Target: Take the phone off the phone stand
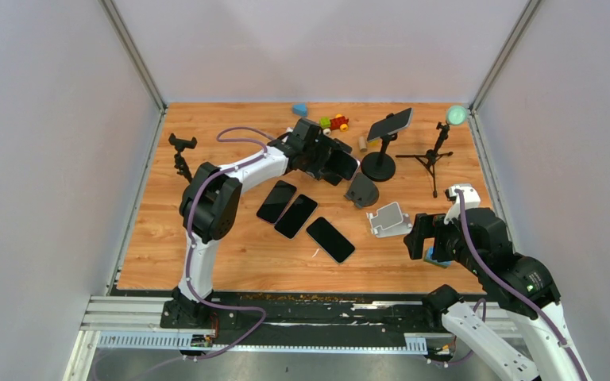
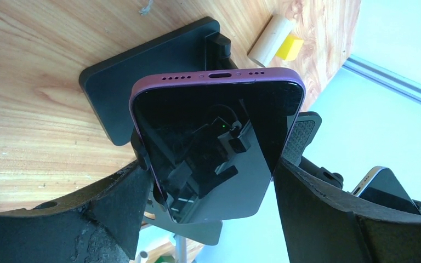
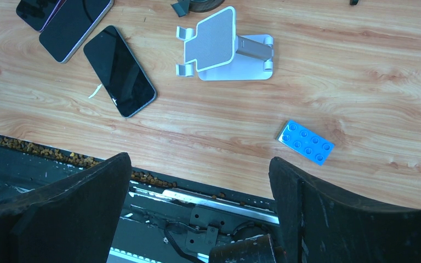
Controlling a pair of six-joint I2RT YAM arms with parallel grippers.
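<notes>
The phone (image 2: 214, 148), with a purple edge and dark glossy screen, lies between the two fingers of my left gripper. Both fingertips reach the phone's long sides; whether they press on it is unclear. Beneath and behind the phone is a black phone stand, its flat base (image 2: 137, 82) on the table and part of its back hidden by the screen. From above, the same phone (image 1: 345, 164) shows just beyond the left arm's end. Well away from it, at the front right, my right gripper is open and empty above the table edge.
Three phones lie flat, one of them (image 1: 330, 240) nearest the front. Right of the left gripper stand a round-based stand (image 1: 379, 166) bearing another phone, a grey stand (image 1: 361, 190), a silver stand (image 1: 389, 220) and a tripod (image 1: 434, 163). A blue block (image 3: 307, 142) lies near my right gripper.
</notes>
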